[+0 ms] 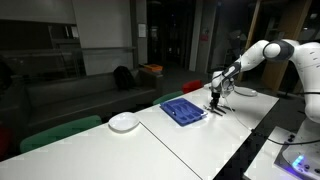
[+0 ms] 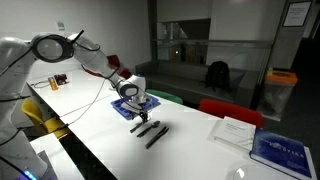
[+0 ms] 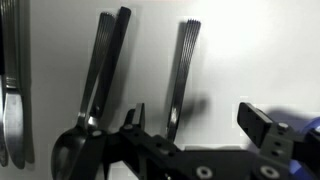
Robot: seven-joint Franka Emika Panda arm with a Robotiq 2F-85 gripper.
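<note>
In the wrist view my gripper stands open above the white table, its two dark fingers wide apart. A dark piece of cutlery lies between and beyond the fingers, its ridged handle pointing away and its other end running under the gripper, not held. To its left lie a black-handled spoon [image 3: 66,152] and another piece of cutlery, overlapping. Knives [image 3: 13,105] lie at the left edge. In exterior view 2 the gripper [image 2: 140,118] is low over the table beside the cutlery [image 2: 158,137].
A blue tray [image 1: 183,111] stands close beside the gripper; its edge [image 3: 309,140] shows at the right of the wrist view. A white plate [image 1: 124,122] sits farther along the table. Much of the tabletop is clear.
</note>
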